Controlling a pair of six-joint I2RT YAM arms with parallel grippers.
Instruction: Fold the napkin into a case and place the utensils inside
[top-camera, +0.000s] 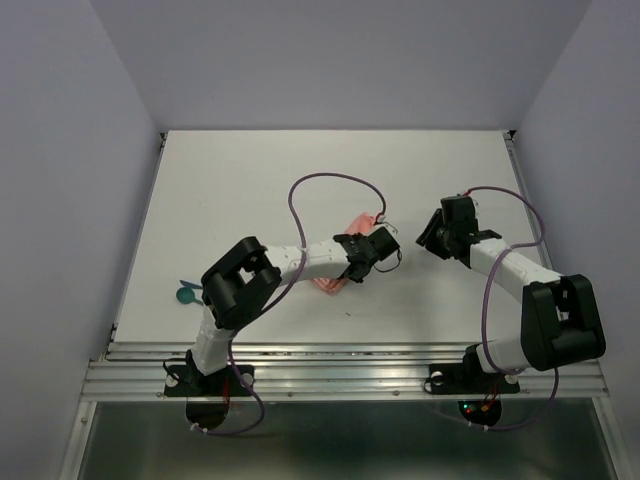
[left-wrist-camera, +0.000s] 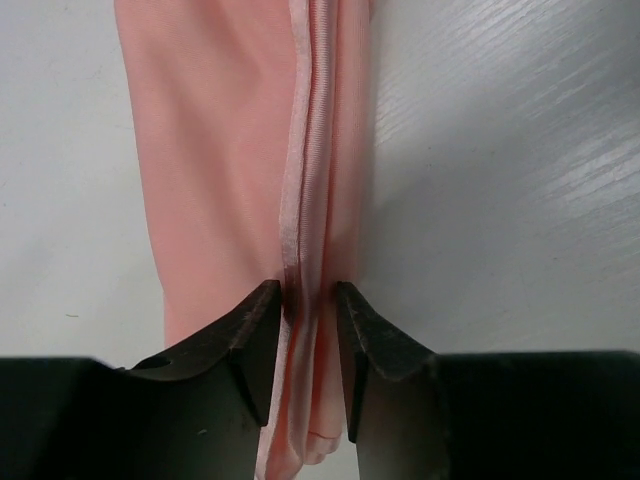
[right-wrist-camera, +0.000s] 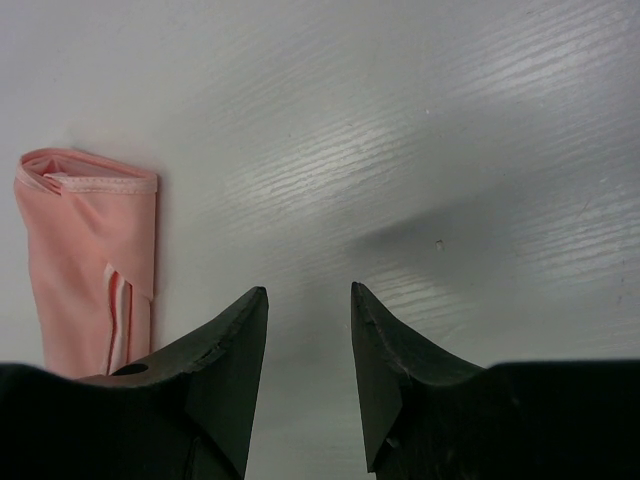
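Note:
A pink napkin (top-camera: 362, 222), folded into a long strip with layered edges, lies diagonally on the table, partly hidden under my left arm in the top view. In the left wrist view, my left gripper is down at the napkin (left-wrist-camera: 205, 170), part open, its fingertips either side of the folded edge strip. My right gripper stands open to the right of the napkin (right-wrist-camera: 90, 235), with nothing between its fingers. Teal utensils (top-camera: 186, 296) lie at the table's left, partly hidden by the left arm.
The white table (top-camera: 250, 170) is clear across the back and at the front middle. My right arm occupies the right side.

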